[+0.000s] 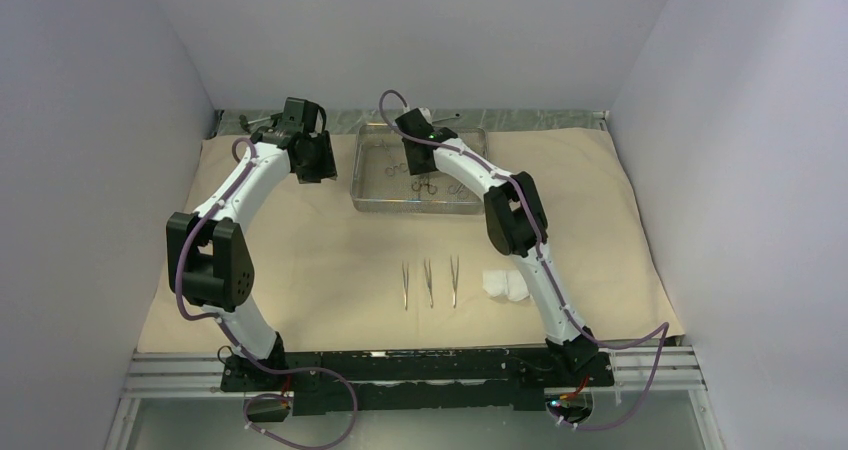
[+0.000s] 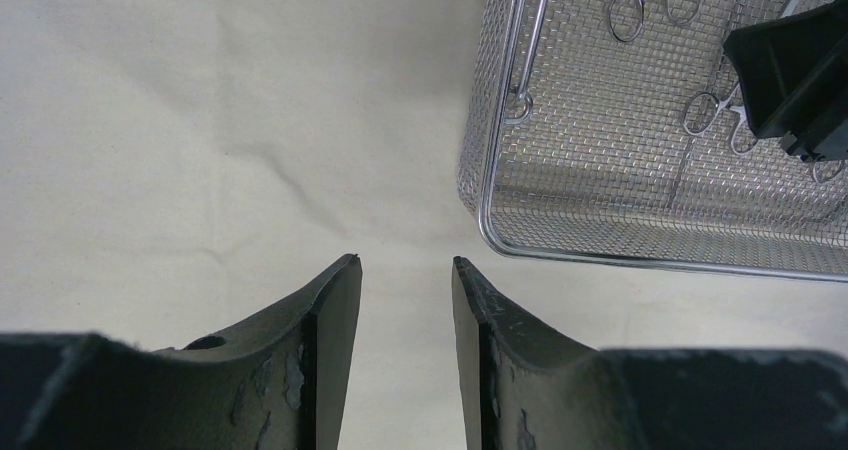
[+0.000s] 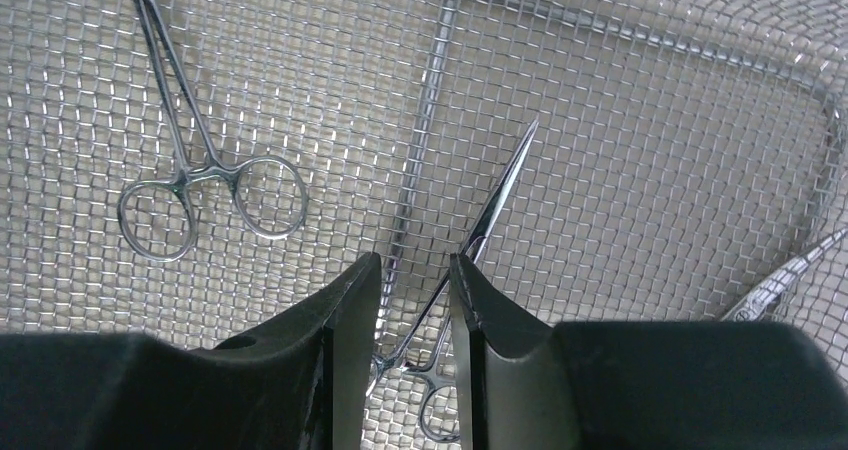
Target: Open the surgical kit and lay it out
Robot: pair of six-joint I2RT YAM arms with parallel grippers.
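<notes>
A wire mesh tray (image 1: 355,185) holds several steel scissor-like instruments. My right gripper is over it, fingers apart, above a long instrument (image 3: 500,190); another ringed instrument (image 3: 200,170) lies to its left in the right wrist view. My left gripper stands open over bare cloth just left of the tray, nothing between its fingers. Three tweezers (image 1: 429,283) lie in a row on the cloth in front of the tray, with white folded pads (image 1: 506,284) to their right.
The beige cloth (image 1: 580,190) is clear right of the tray and at the front left (image 1: 310,270). Walls close in both sides and the back, where a marble-like strip runs behind the cloth.
</notes>
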